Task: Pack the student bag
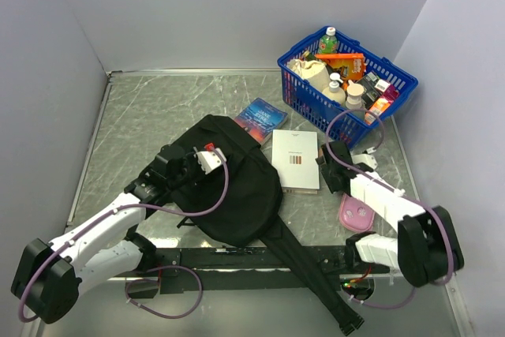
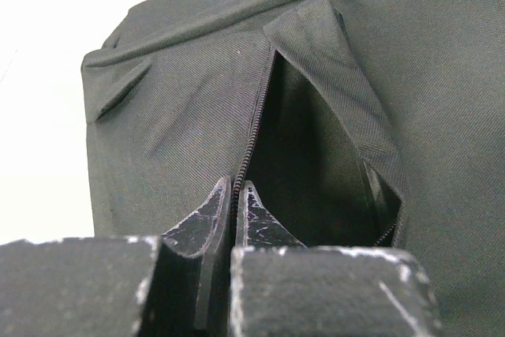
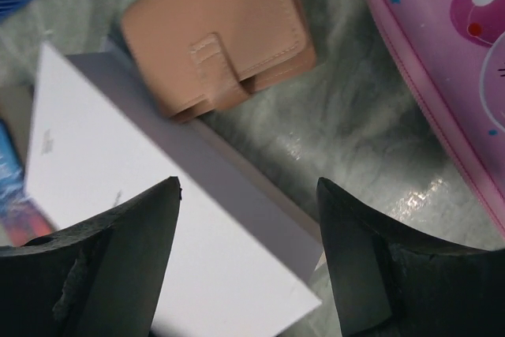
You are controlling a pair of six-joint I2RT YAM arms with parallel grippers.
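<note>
The black bag (image 1: 237, 203) lies open at centre-left; in the left wrist view my left gripper is shut on its zippered edge (image 2: 253, 116). My right gripper is open near a white book (image 3: 118, 179), beside a tan leather wallet (image 3: 221, 29) and a pink pouch (image 3: 426, 53); in the top view it is right of the white book (image 1: 295, 155), near the pink pouch (image 1: 357, 215). A blue-covered book (image 1: 260, 118) lies behind the bag.
A blue basket (image 1: 394, 92) filled with bottles and packets stands at the back right. The left part of the counter is clear. Walls enclose the sides and back.
</note>
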